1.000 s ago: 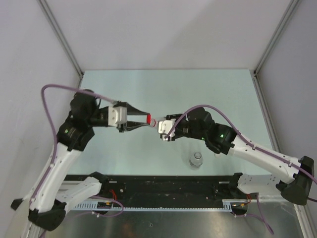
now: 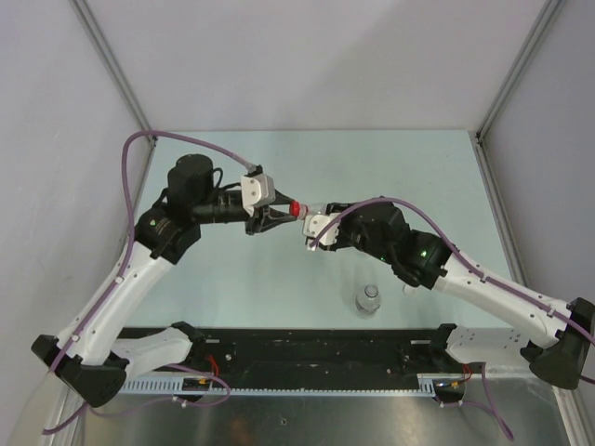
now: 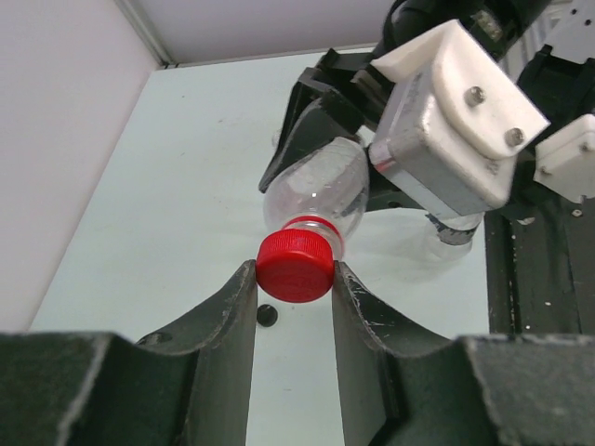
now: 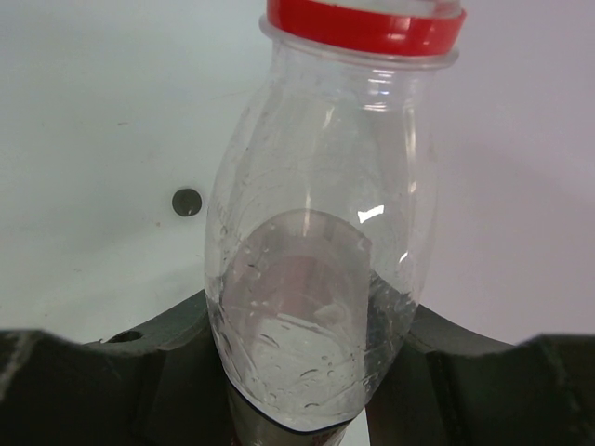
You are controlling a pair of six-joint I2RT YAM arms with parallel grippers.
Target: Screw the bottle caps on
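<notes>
A clear plastic bottle lies near-horizontal in the air, my right gripper shut on its body. My left gripper is shut on a red cap at the bottle's mouth. In the right wrist view a red ring sits around the bottle's neck.
A second bottle stands on the pale table near the front right, below the right arm. The back of the table is clear; walls border it at the sides and back.
My left gripper has moved rightward and slightly up with the red cap, closing onto the bottle's mouth. The right gripper has shifted slightly right since a second ago.
</notes>
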